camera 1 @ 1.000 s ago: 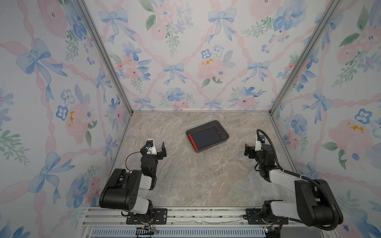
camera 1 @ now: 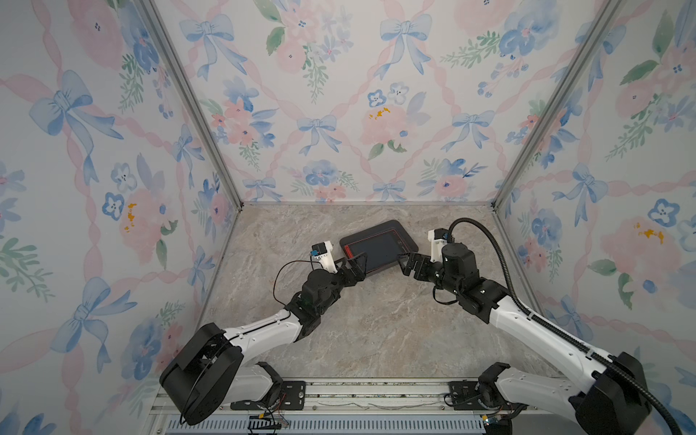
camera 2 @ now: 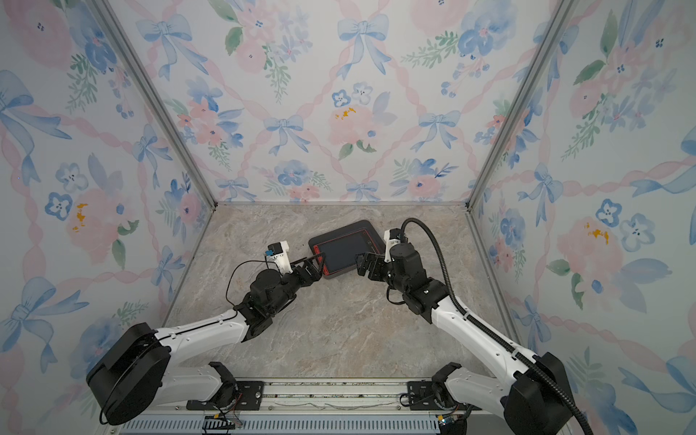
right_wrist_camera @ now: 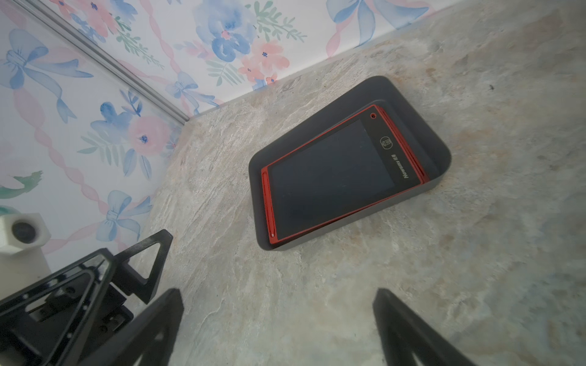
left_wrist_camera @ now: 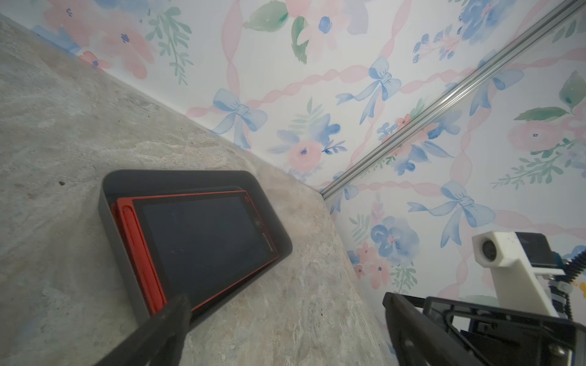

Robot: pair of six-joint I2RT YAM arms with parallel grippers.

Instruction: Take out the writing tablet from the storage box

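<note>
The writing tablet [left_wrist_camera: 207,238], dark-screened with red edges, lies face up inside a shallow dark grey storage box [right_wrist_camera: 351,97]. It rests slightly askew, its red edge strip [left_wrist_camera: 141,253] near one end wall. In the top left view my left gripper [camera 1: 356,264] hovers at the box's left side, covering part of its near corner. My right gripper [camera 1: 407,266] is over the box's right near corner. Both stand open, with nothing between their fingers. At the bottom of the right wrist view, the blurred right fingers [right_wrist_camera: 406,329] flank bare table in front of the box.
The box sits on a marbled table [camera 1: 384,326], clear of other objects. A patterned wall [camera 1: 319,166] rises behind it. The two grippers face each other closely across the box, and each arm's gripper shows in the other's wrist view.
Both arms have reached inward from the sides to the box, the left one rightward, the right one leftward. The box and tablet appear unmoved.
</note>
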